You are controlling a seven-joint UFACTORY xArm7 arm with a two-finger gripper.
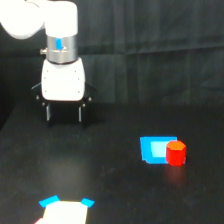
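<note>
My gripper [64, 114] is at the upper left of the camera view, with its two dark fingers spread apart and nothing visible between them. Far to its right, a small red block [176, 153] with a faceted outline stands at the lower right corner of a blue square [147, 142] that has a pale centre. Whether the block rests on the square's edge or just in front of it, I cannot tell. A wide stretch of table separates the gripper from both.
At the bottom left edge lies a white item [65, 213] with blue corners, cut off by the frame; a bit of red shows beside it. The dark table [100, 160] is bare in the middle. A dark curtain [150, 50] hangs behind.
</note>
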